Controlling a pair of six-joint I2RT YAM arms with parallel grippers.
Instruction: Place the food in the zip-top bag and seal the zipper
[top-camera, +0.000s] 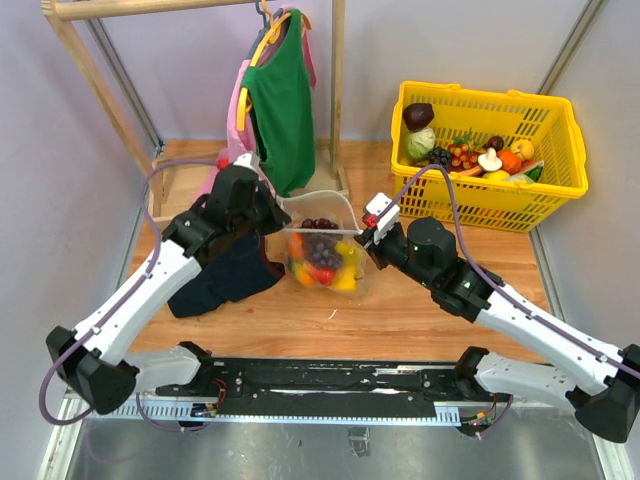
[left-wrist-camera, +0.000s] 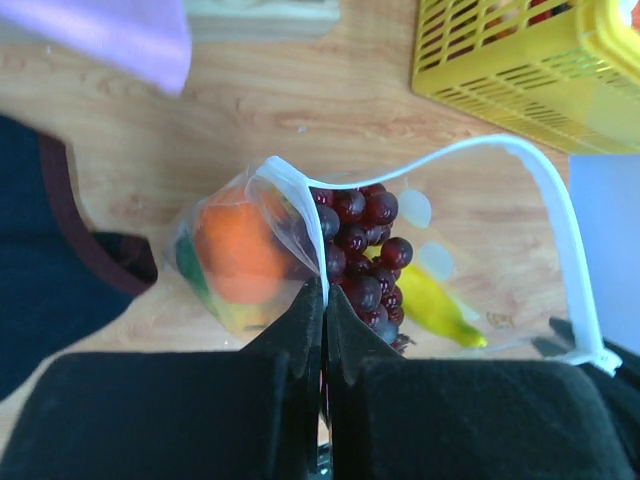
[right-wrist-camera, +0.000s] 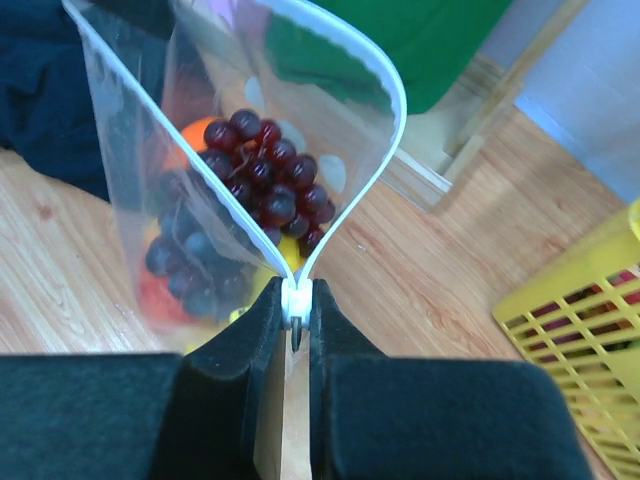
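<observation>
The clear zip top bag (top-camera: 325, 260) stands open at mid-table, holding dark grapes (left-wrist-camera: 365, 265), an orange piece (left-wrist-camera: 235, 250) and yellow food (left-wrist-camera: 435, 310). My left gripper is shut at the bag's left end, where the white zipper rim runs into its fingertips. My right gripper is shut on the zipper end at the bag's right side, with the white slider between its fingers. The zipper strips spread apart in a loop between the two grippers.
A yellow basket (top-camera: 490, 210) of produce sits at back right. A dark cloth (top-camera: 220, 290) lies left of the bag. A wooden rack (top-camera: 337, 80) with hanging clothes is at the back left. Bare table surrounds the bag's front.
</observation>
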